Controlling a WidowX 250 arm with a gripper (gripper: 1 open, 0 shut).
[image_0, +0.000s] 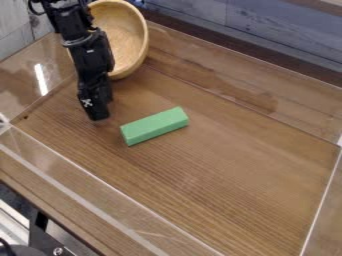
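Note:
My black gripper (94, 106) hangs at the upper left, open, its tips low over the wooden tabletop (227, 180). A green rectangular block (154, 126) lies on the table a short way to the right of and below the gripper, apart from it. A round beige bowl (127, 30) sits at the back left, partly behind the arm.
Clear side walls edge the left, and a blue-grey wall (267, 30) runs along the back. The right of the table is clear.

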